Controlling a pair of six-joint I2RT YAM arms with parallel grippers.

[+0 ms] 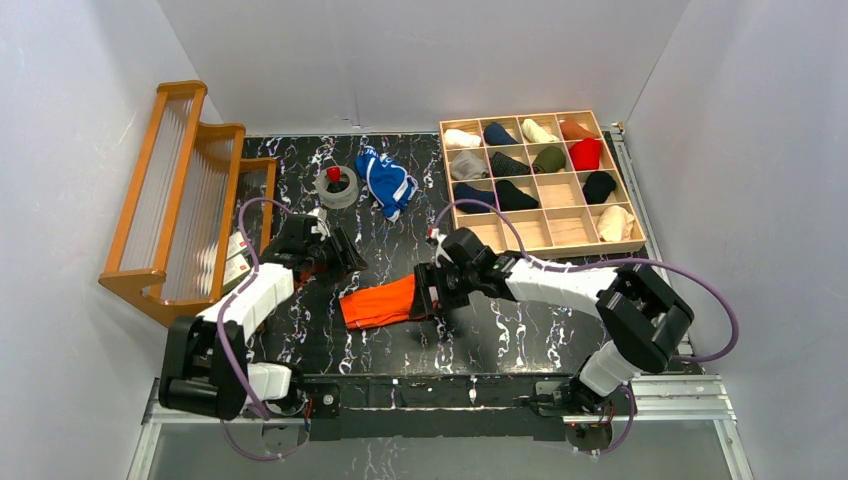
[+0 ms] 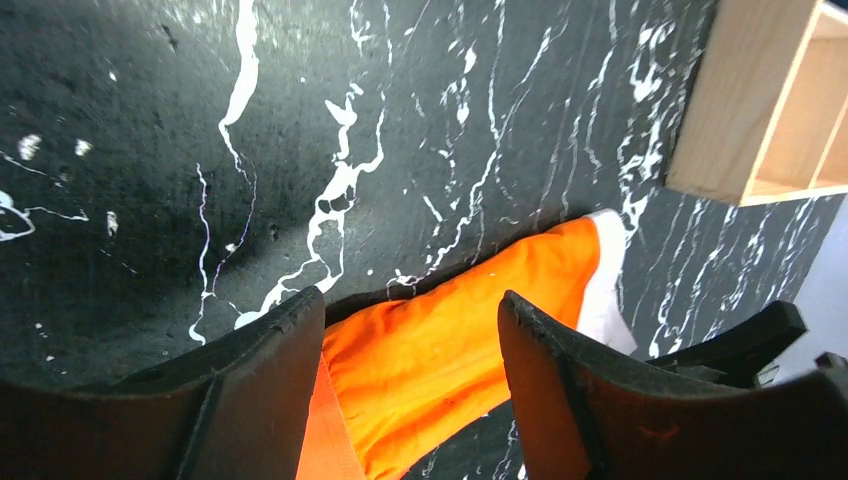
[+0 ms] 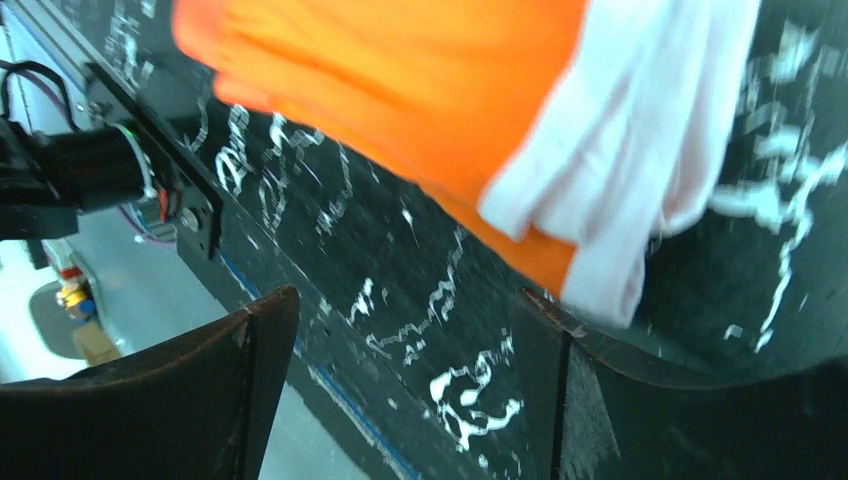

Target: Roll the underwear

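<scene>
The orange underwear (image 1: 377,306) lies folded into a flat strip on the dark marbled table, its long side running left to right. A white waistband (image 3: 600,150) shows at its right end. Above and left of the strip hangs my left gripper (image 1: 357,258), its fingers apart. Between its fingers in the left wrist view, the orange cloth (image 2: 440,350) lies below, untouched as far as shows. My right gripper (image 1: 428,297) is over the waistband end. In the right wrist view its fingers (image 3: 225,370) are spread with only bare table between them.
A wooden divided box (image 1: 541,233) with rolled cloths stands at the back right; several front compartments are empty. A blue-and-white cloth (image 1: 386,184) and a grey tape roll (image 1: 337,187) lie behind. A wooden rack (image 1: 170,200) stands left.
</scene>
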